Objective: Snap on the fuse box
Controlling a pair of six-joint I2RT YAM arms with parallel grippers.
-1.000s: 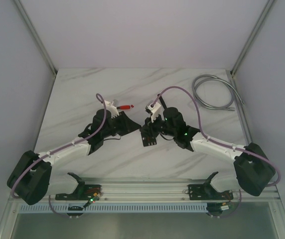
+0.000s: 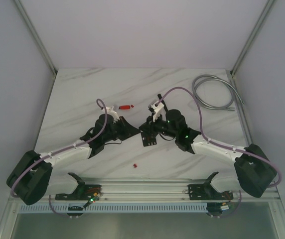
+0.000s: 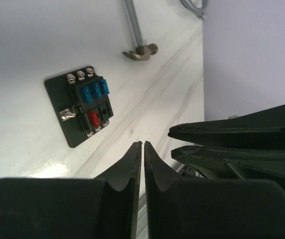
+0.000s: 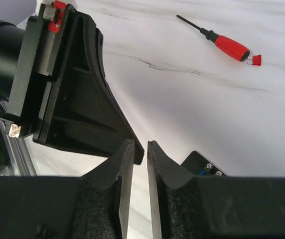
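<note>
The fuse box, a black base with blue and red fuses and metal terminals, lies on the table, partly under my right arm in the top view and at the bottom of the right wrist view. My left gripper is above and beside it, its fingertips together; whether anything is between them is hidden. My right gripper is close by, facing it, its fingertips slightly apart, with nothing visible between them.
A red screwdriver (image 4: 229,47) and a small red piece (image 4: 256,60) lie behind. A hammer (image 3: 140,52) lies nearby. A coiled grey hose (image 2: 213,104) is at the back right. The table edges are clear except at the right, where the hose lies.
My left gripper has shifted slightly down in the top view. A small red piece now shows on the table below it. My right arm has moved slightly.
</note>
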